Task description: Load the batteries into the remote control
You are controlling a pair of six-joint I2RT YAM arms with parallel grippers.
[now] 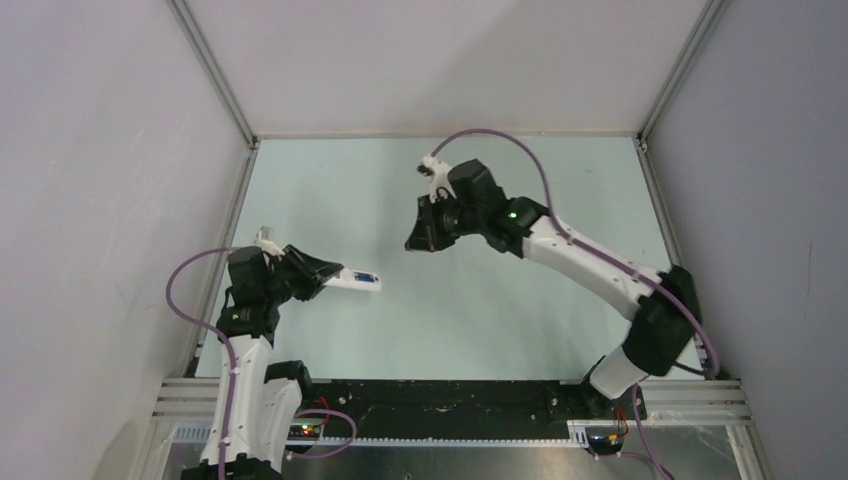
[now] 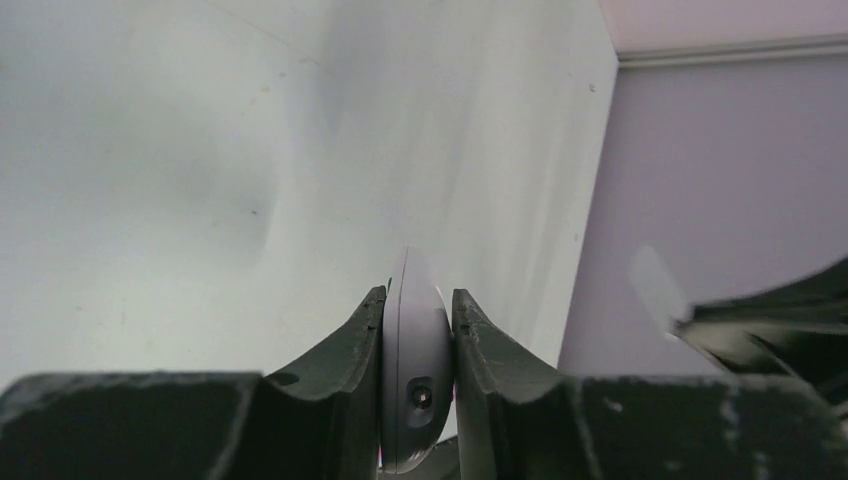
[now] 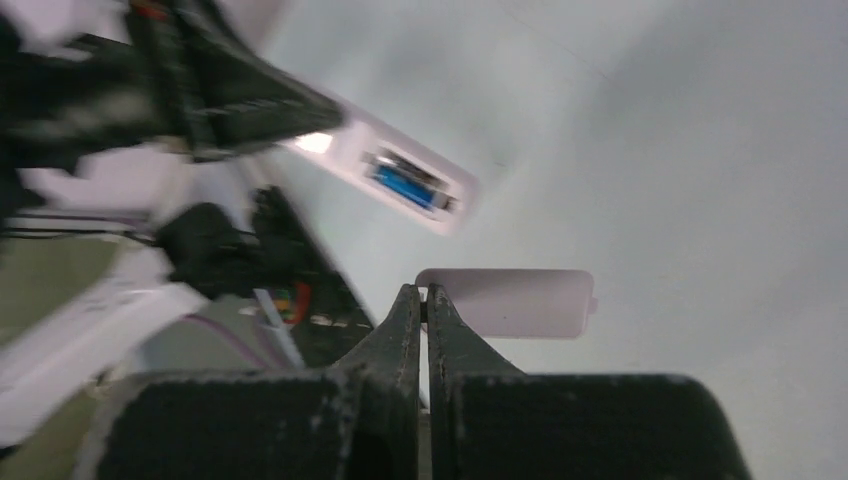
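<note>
A white remote control (image 1: 352, 281) is held by my left gripper (image 1: 330, 272), which is shut on it; in the left wrist view it fills the gap between the fingers. The right wrist view shows its open compartment with a blue battery (image 3: 402, 186) in it; a metallic piece beside it is blurred. My right gripper is shut, and in the top view it hangs over the middle of the table. A pale piece (image 3: 515, 303), held between its fingertips in the right wrist view, is likely the remote's battery cover.
The pale table (image 1: 480, 330) is clear around both arms. Walls and aluminium rails border it at the back and both sides, with a dark strip along the front edge.
</note>
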